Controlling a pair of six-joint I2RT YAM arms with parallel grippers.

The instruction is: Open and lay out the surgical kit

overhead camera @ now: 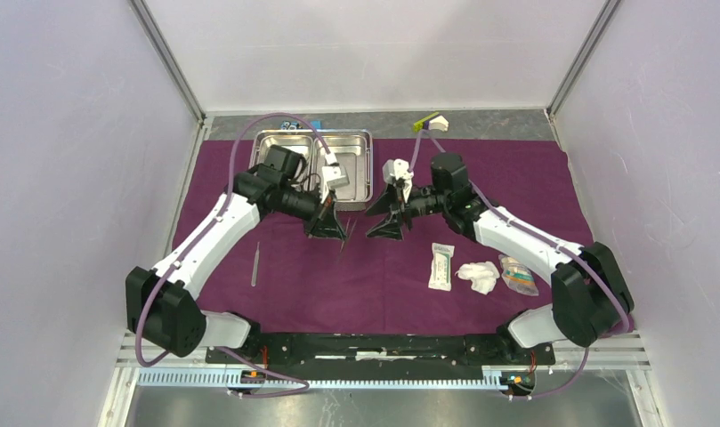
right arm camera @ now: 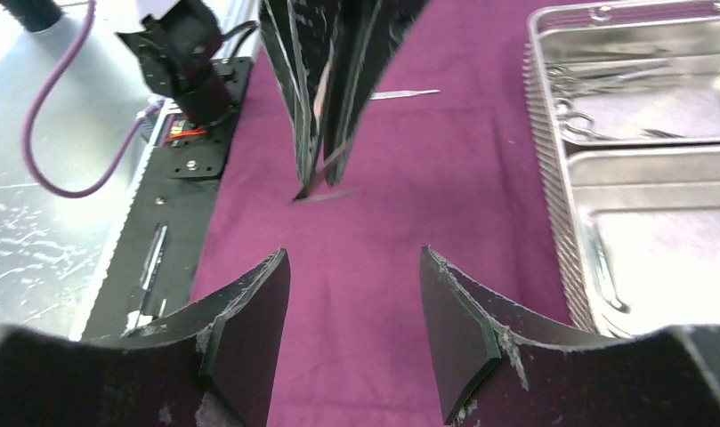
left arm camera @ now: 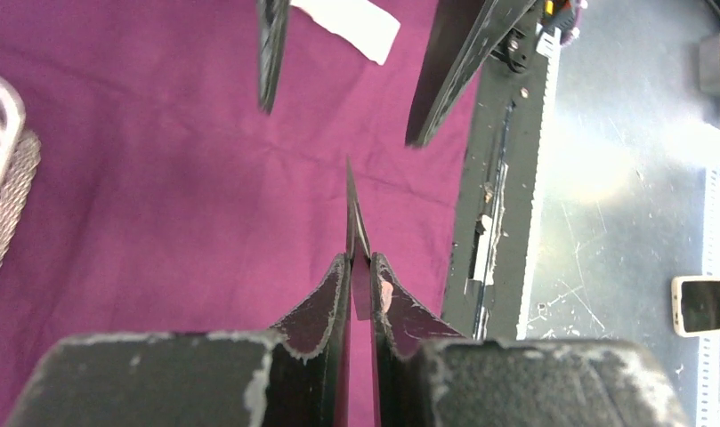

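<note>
Over the middle of the purple cloth, my left gripper is shut on a thin metal instrument (left arm camera: 353, 206), which looks like tweezers. My right gripper (overhead camera: 380, 218) stands open and empty, facing it from just to the right. The steel tray (overhead camera: 342, 169) is at the back, with scissor-like instruments (right arm camera: 605, 80) in one compartment and a slim tool (right arm camera: 602, 267) in the other. Another slim instrument (overhead camera: 255, 264) lies on the cloth at left.
At the right front lie a white packet (overhead camera: 440, 267), crumpled white gauze (overhead camera: 479, 276) and a plastic bag (overhead camera: 521, 275). The central front cloth is clear. Walls bound both sides.
</note>
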